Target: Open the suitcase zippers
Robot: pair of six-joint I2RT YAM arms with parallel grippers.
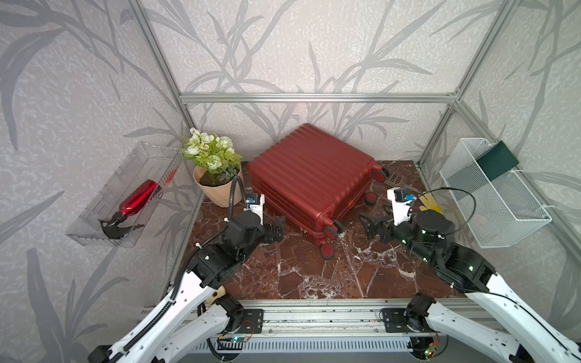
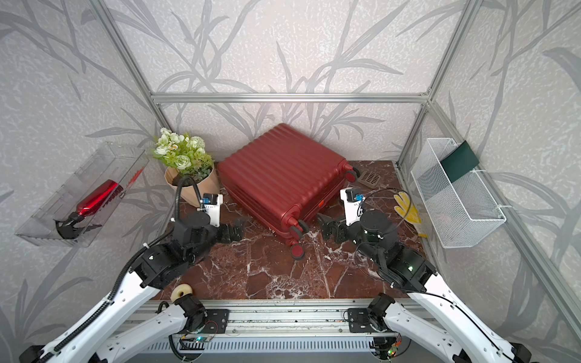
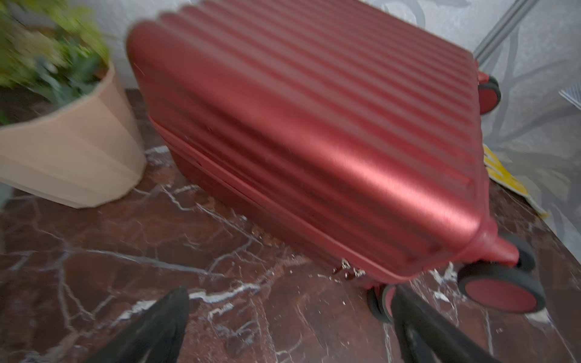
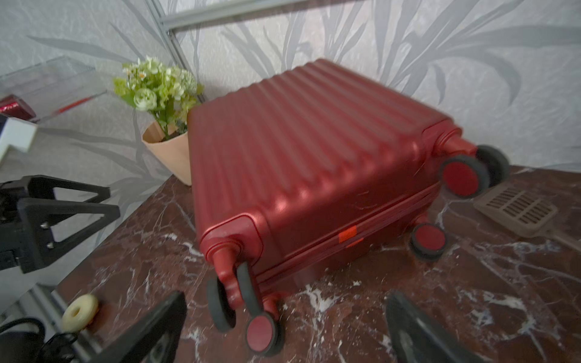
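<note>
A ribbed dark-red suitcase (image 1: 311, 169) lies flat and angled on the brown marble table (image 1: 290, 272), its wheels toward the right and front. A zipper seam runs around its sides, with small metal pulls (image 3: 346, 269) near the front corner in the left wrist view. My left gripper (image 1: 275, 231) is open left of that corner, apart from the case. My right gripper (image 1: 372, 225) is open to the right of the front wheels, also apart from the suitcase.
A flower pot (image 1: 215, 190) stands at the back left. A clear bin (image 1: 90, 233) and a white mesh basket (image 1: 502, 230) hang on the side walls. A yellow glove (image 2: 408, 208), a slotted spatula (image 2: 369, 178) and a beige ring (image 2: 181, 291) lie on the table's edges.
</note>
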